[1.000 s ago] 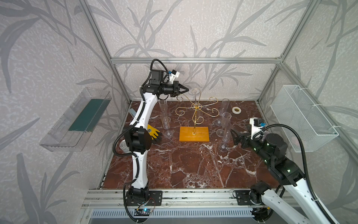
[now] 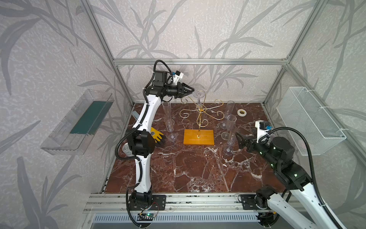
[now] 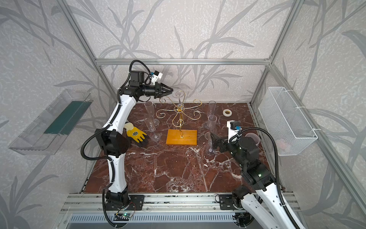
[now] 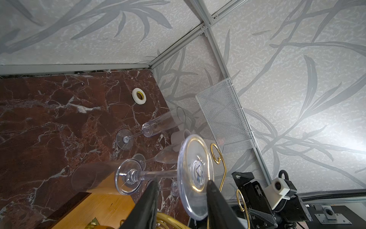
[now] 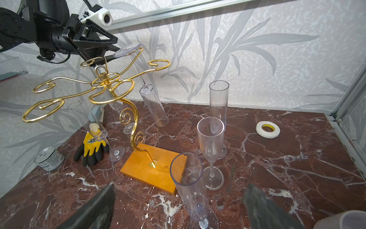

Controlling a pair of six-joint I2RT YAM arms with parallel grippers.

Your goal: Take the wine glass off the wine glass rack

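Observation:
A gold wire rack stands on a wooden base. A clear glass hangs upside down from a back arm, its foot up. My left gripper is open at that foot; in the left wrist view the blurred fingers are at the foot's lower edge, and contact cannot be told. My right gripper stands open low at the right, beside standing glasses, holding nothing.
Several glasses stand either side of the rack, with a yellow glove, a can and a tape roll around. The front middle of the table is clear. A wire basket is at the right.
My left gripper has shifted very slightly at the hanging glass's foot. Little else has visibly changed.

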